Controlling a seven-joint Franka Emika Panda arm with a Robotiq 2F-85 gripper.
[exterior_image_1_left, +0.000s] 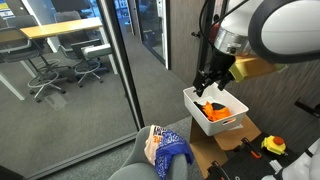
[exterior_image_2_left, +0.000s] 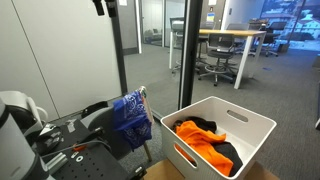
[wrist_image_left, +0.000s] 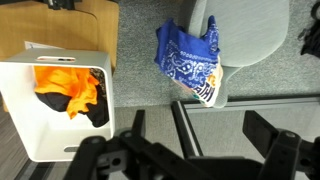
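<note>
My gripper is open, its dark fingers spread wide at the bottom of the wrist view with nothing between them. It hangs high above the floor, clear of everything below. A blue and white patterned cloth with an orange patch is draped over a grey chair. To the left in that view stands a white box holding orange cloth and black cloth. In exterior view 2, the blue cloth hangs left of the box.
The box stands on a wooden surface. A yellow and red object lies on the dark base near the arm. A glass partition with a dark post runs behind; office chairs and a table are beyond it.
</note>
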